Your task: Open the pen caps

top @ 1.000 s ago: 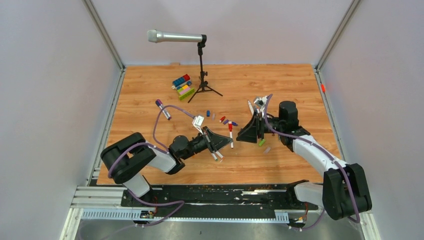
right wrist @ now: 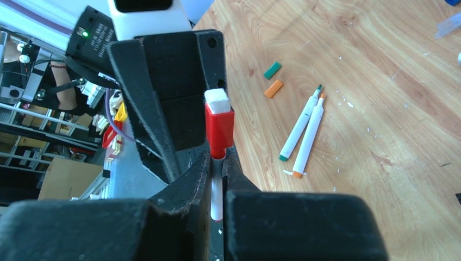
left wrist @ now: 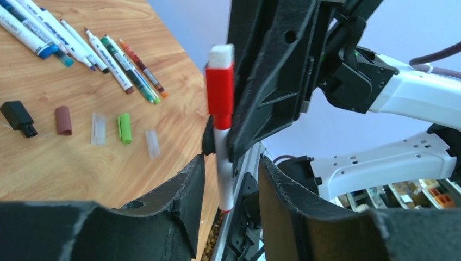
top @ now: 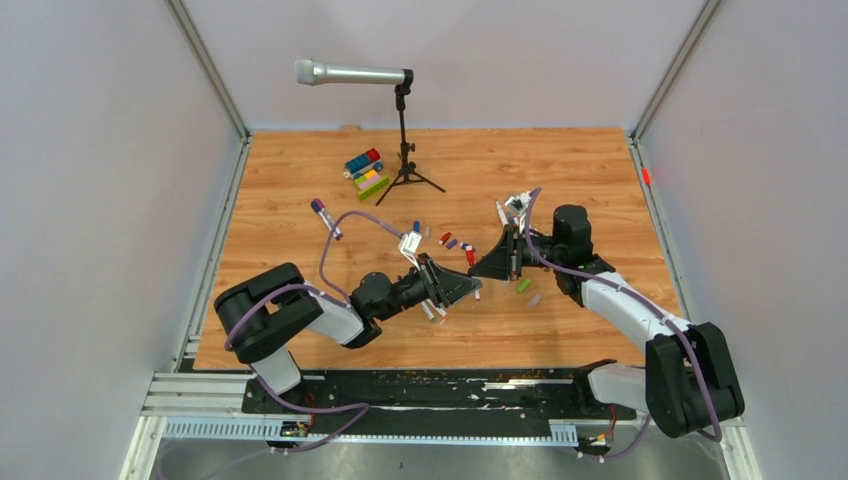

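Observation:
A marker with a red cap (left wrist: 220, 89) tipped in white and a white barrel (left wrist: 224, 171) stands upright between the two arms. My right gripper is shut on that barrel, just below the cap, which is on the marker. Facing it, my left gripper is open, its fingers apart with the lower barrel showing in the gap; the right fingers carry the marker. From above, the red cap (top: 470, 256) shows beside the meeting fingertips. Two uncapped markers, green-tipped (right wrist: 300, 126) and orange-tipped (right wrist: 311, 138), lie on the table.
Loose green (right wrist: 272, 70) and orange (right wrist: 273, 89) caps lie near them. Black (left wrist: 18, 116), maroon (left wrist: 63, 120) and light green (left wrist: 124, 128) caps lie before several pens. A microphone stand (top: 404, 140) and coloured blocks (top: 367, 174) stand at the back.
My left gripper moved right with the marker to meet the right gripper. The right fingers are now shut on the marker, and the red cap has shifted slightly right since a second ago.

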